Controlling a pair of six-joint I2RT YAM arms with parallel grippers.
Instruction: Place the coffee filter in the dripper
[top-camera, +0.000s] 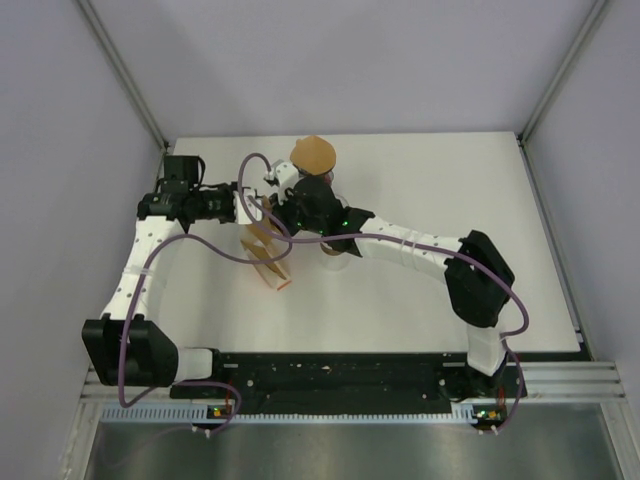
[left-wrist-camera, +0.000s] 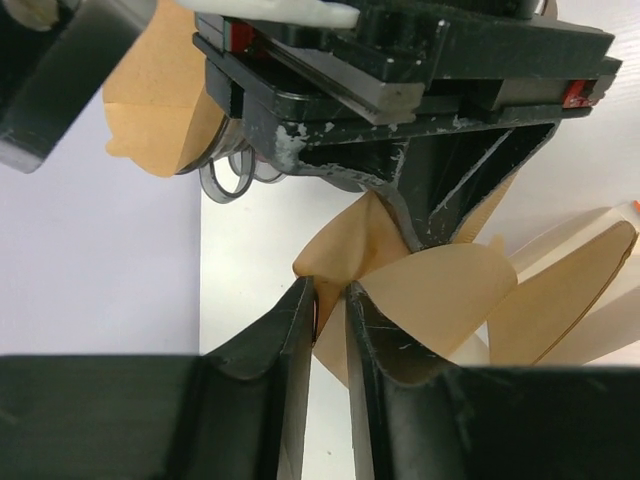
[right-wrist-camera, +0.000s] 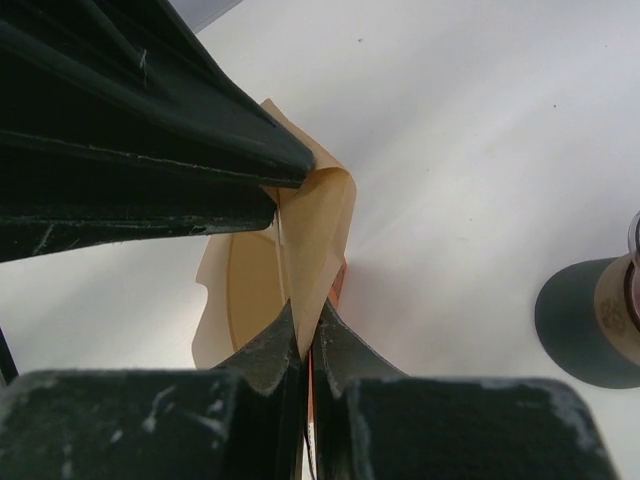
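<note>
Brown paper coffee filters (top-camera: 262, 260) stand in a cluster at the centre left, with my two grippers close together over them. In the left wrist view my left gripper has its tips a little apart at a folded filter (left-wrist-camera: 430, 300); whether they grip it is unclear. My right gripper is shut, with the thin edge of a filter (right-wrist-camera: 315, 235) running down to its fingertips. The dark fingers of the left gripper lie across the upper left of the right wrist view, touching that filter's top.
Behind the grippers at the back stands a container topped with brown paper (top-camera: 312, 152), partly hidden. A dark cylinder (right-wrist-camera: 580, 320) is at the right of the right wrist view. The table's right side (top-camera: 440, 180) is clear.
</note>
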